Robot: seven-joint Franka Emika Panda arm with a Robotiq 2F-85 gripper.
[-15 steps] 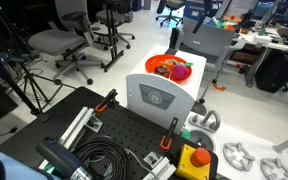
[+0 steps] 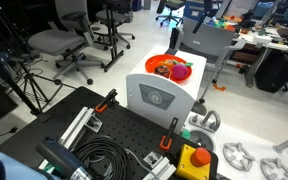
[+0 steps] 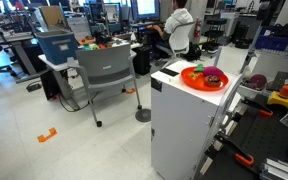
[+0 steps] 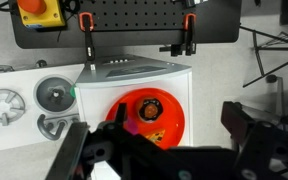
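Observation:
An orange-red plate (image 4: 172, 116) rests on top of a white cabinet (image 3: 180, 120). On it lie a round brown piece with a reddish centre (image 4: 150, 107), a purple item (image 4: 131, 127) and an orange-yellow piece (image 4: 158, 137). From the side, the purple item (image 2: 180, 72) looks rounded and bulky. High above the plate hangs my gripper, its dark fingers (image 4: 76, 150) spread wide on either side in the wrist view. It is open, with nothing held between them. Part of the plate's near edge is cut off by the gripper in that view.
Beside the cabinet sit a white toy sink (image 4: 54, 95) with a faucet and a stove burner (image 4: 2, 104). A yellow box with a red button (image 2: 194, 160) stands near the black perforated board (image 2: 129, 130). A grey chair (image 3: 109, 75) is behind; open floor lies to the left.

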